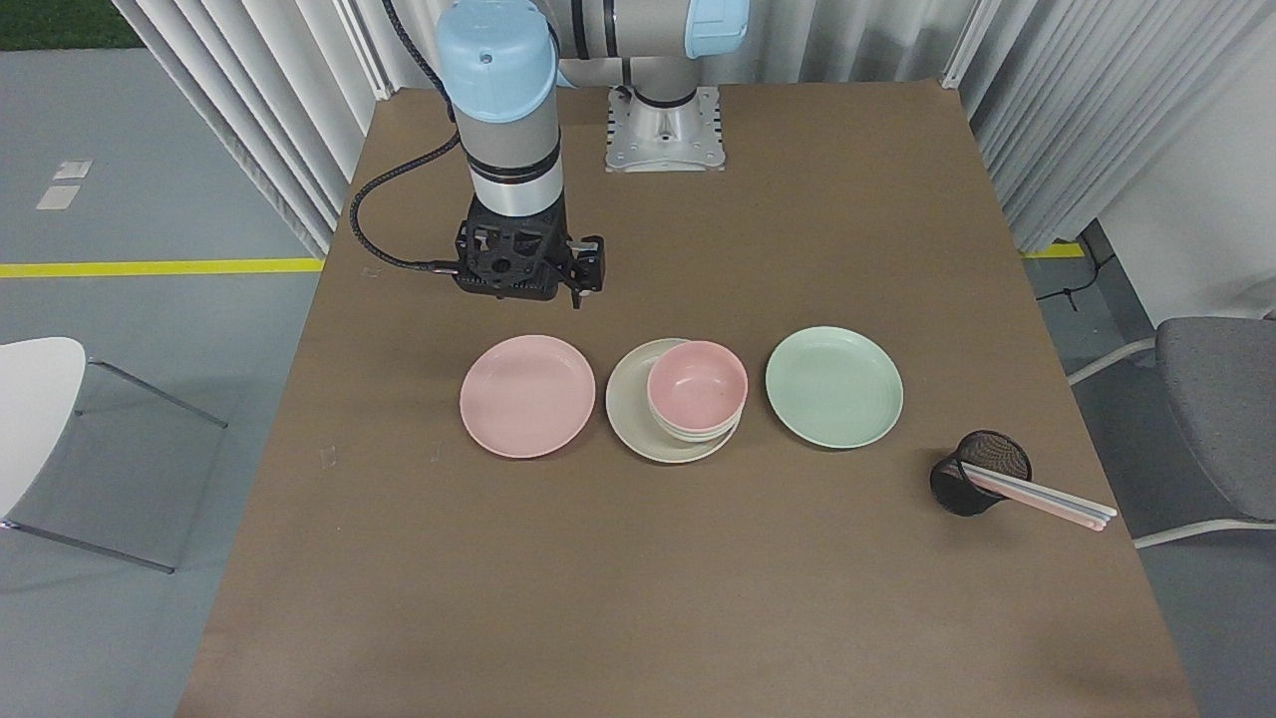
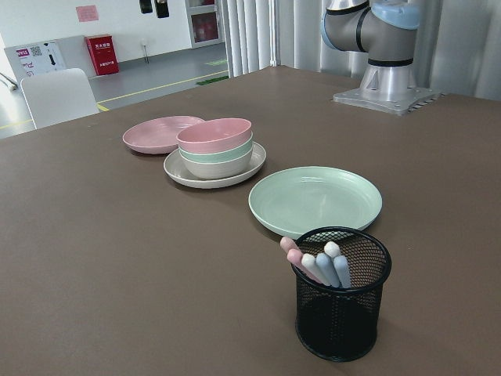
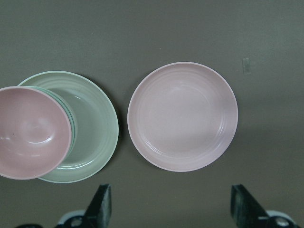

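A stack of bowls, pink (image 1: 696, 383) on top with green and white below (image 2: 216, 168), sits on a cream plate (image 1: 634, 430). A pink plate (image 1: 526, 395) lies to its left in the front view, a mint plate (image 1: 833, 385) to its right. In the wrist view the pink bowl (image 3: 29, 131) and pink plate (image 3: 182, 116) lie beyond my gripper, whose fingers are wide apart with nothing between them. The front view shows it above the table, behind the pink plate.
A black mesh cup (image 1: 957, 489) holding several sticks lies tipped-looking at the front right in the front view, upright in the left view (image 2: 337, 317). The table's front (image 1: 670, 610) is otherwise clear. A white chair (image 1: 36, 407) and grey chair (image 1: 1220, 407) flank the table.
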